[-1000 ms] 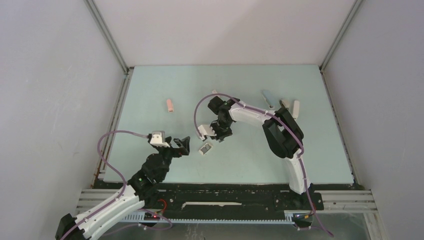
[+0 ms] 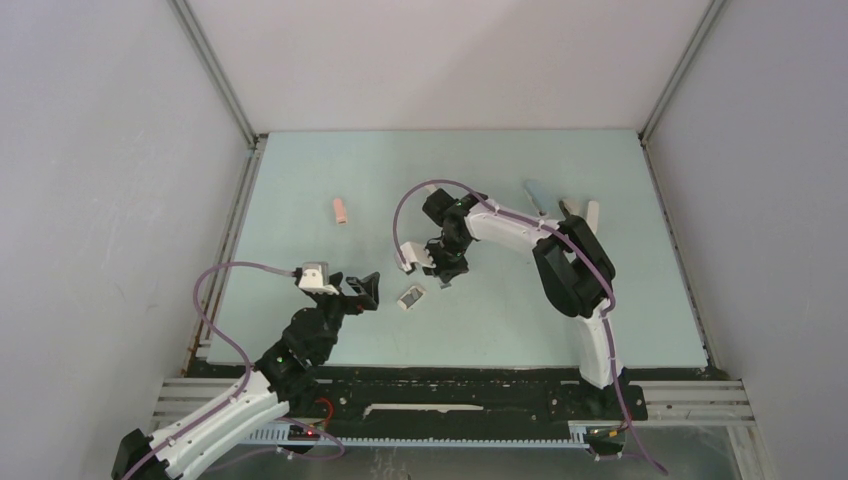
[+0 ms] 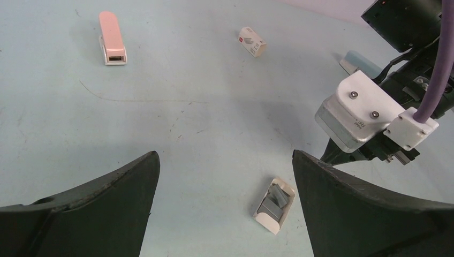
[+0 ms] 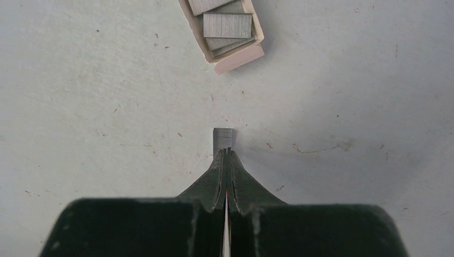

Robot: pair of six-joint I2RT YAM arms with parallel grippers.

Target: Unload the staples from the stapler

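Note:
In the right wrist view a short grey staple strip (image 4: 222, 138) lies on the table, its near part hidden behind my right gripper. That gripper's fingertips meet with nothing between them, and the strip is outside them. The top view shows a bit of the strip (image 2: 445, 284) just beside the right gripper. A pink stapler (image 3: 112, 36) rests at the upper left of the left wrist view, closed and well away from both grippers. My left gripper is wide open and empty above the table.
An open box of staple strips (image 3: 275, 204) lies between the two grippers. Farther back are a small carton (image 3: 252, 41) and a blue stapler (image 2: 536, 196), with a white piece (image 2: 592, 217) at the right. The table's middle left has the pink stapler on it.
My right gripper has risen and shifted slightly right in the top view. The left arm's pose looks almost the same.

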